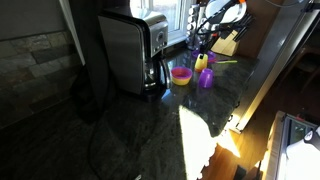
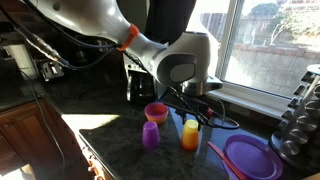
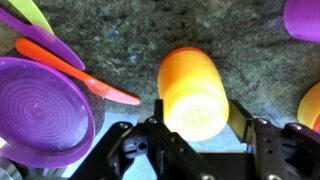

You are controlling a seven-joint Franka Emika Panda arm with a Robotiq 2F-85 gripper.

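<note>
A yellow-orange cup (image 3: 190, 90) stands upside down on the dark counter, its pale base towards the wrist camera. My gripper is over it, with one finger on either side of the cup's base. Whether the pads press on the cup cannot be made out. In exterior view 2 the same cup (image 2: 190, 134) is directly under the wrist, apparently resting on the counter. A purple cup (image 2: 151, 135) stands beside it, and a pink bowl (image 2: 157, 114) sits behind that purple cup.
A purple plate (image 3: 42, 112) lies near the cup, with an orange knife (image 3: 75, 68) and other cutlery by it. The coffee maker (image 1: 135, 50) stands along the wall. A spice rack (image 2: 296, 125) is at the right by the window. The front counter (image 1: 150, 135) is clear.
</note>
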